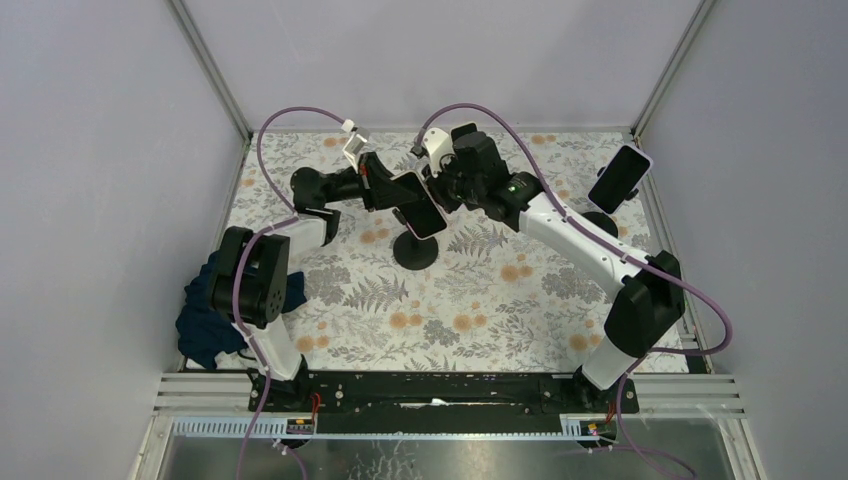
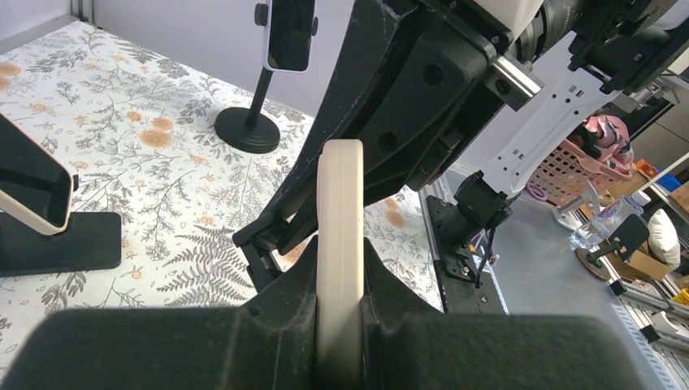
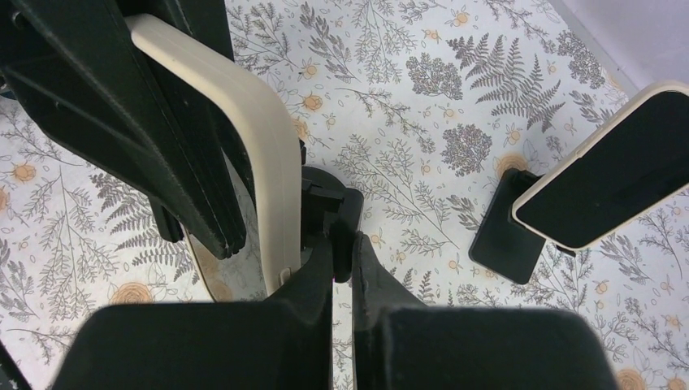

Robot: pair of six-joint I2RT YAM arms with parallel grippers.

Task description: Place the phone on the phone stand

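A phone point(image 1: 421, 210) with a pale case is held tilted over a round-based black stand point(image 1: 415, 256) in the middle of the table. My left gripper point(image 1: 392, 192) is shut on the phone, whose case edge fills the middle of the left wrist view point(image 2: 340, 227). My right gripper is shut beside the phone, on a dark part that appears to be the stand's holder; its fingertips partly hide this. In the right wrist view the phone's pale edge runs down just left of those fingers, with the left gripper's dark body behind it.
Another phone point(image 1: 620, 178) on a round-based stand is at the right, and a further one point(image 3: 601, 162) on a flat stand at the back, behind my right arm. A dark cloth point(image 1: 207, 319) lies at the left. The front of the table is clear.
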